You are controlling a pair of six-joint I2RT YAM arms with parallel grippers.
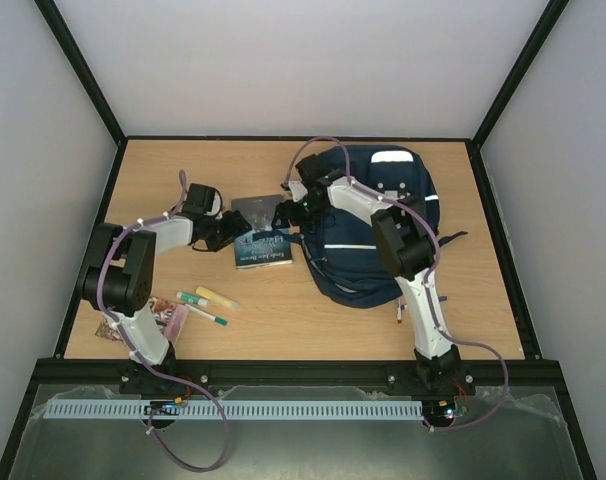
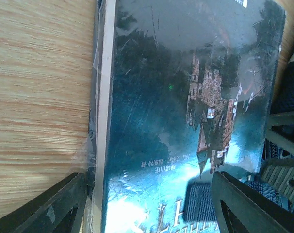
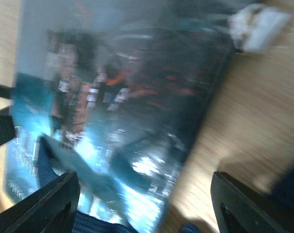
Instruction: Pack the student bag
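Note:
On the table's middle lies a dark-covered book (image 1: 263,253), wrapped in clear film, flat and just left of the dark blue bag (image 1: 353,265). A blue bag strap (image 3: 101,223) reaches across the book's lower cover. At the book's left edge is my left gripper, its fingers apart, one beside the spine edge and the other over the cover; no grip on the book shows. My right gripper stands open above the book's right edge, between book and bag. Strap and book edge pass between its fingers, not clamped.
A yellow marker (image 1: 217,298), a green-capped white marker (image 1: 192,299) and a thin pen (image 1: 206,315) lie front left, beside a pink case (image 1: 173,318). Another pen (image 1: 399,311) lies by the right arm. The front middle of the table is clear.

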